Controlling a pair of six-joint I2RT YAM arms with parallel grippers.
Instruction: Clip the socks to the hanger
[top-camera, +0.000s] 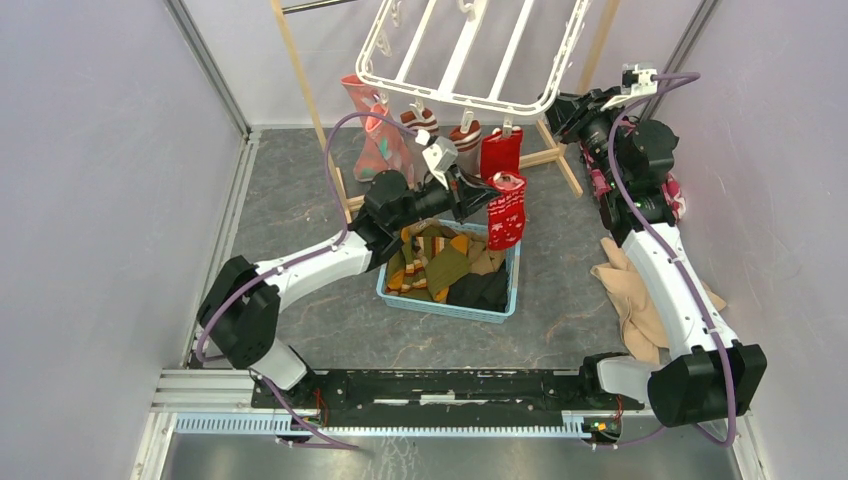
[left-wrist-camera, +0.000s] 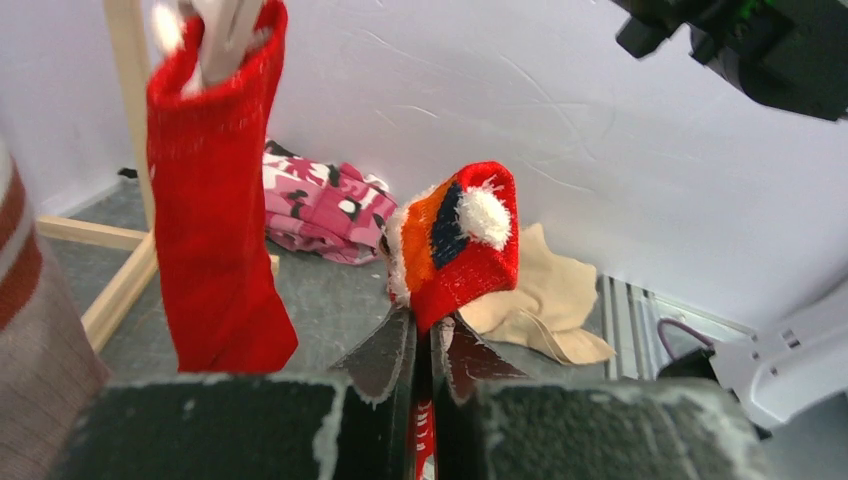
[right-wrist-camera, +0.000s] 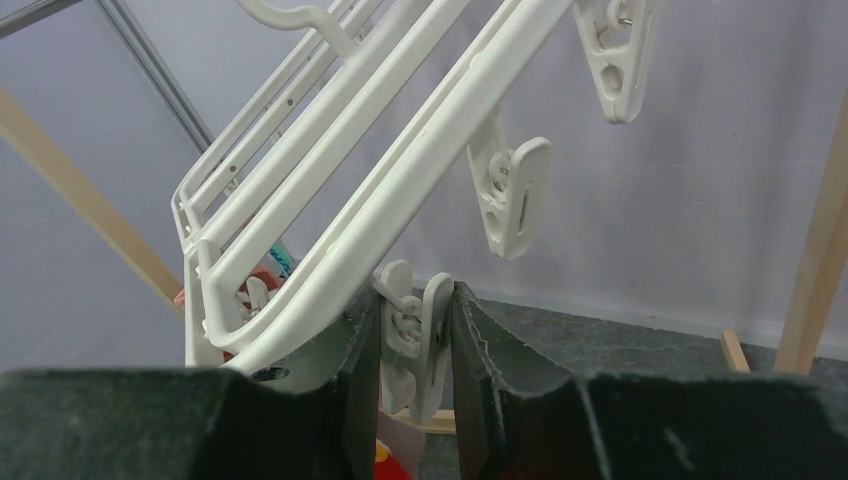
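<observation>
In the top view, my left gripper (top-camera: 486, 191) is shut on the red patterned sock (top-camera: 507, 222), which hangs over the right side of the basket. The left wrist view shows the sock's top, orange, navy and red with white fluff (left-wrist-camera: 484, 215), sticking up beyond the fingertips. Overhead is the white hanger (top-camera: 480, 98). By its right corner is my right gripper (top-camera: 560, 113), shut on a white clip (right-wrist-camera: 408, 335), whose two prongs show between the fingers in the right wrist view. A plain red sock (top-camera: 500, 153) hangs from a neighbouring clip.
Striped socks (top-camera: 466, 148) and pink socks (top-camera: 378, 145) hang farther left. Below is a blue basket (top-camera: 440, 309) of jumbled socks. A beige cloth (top-camera: 640, 300) and a pink patterned cloth (left-wrist-camera: 320, 205) lie at the right. Empty clips (right-wrist-camera: 520, 195) show on the hanger.
</observation>
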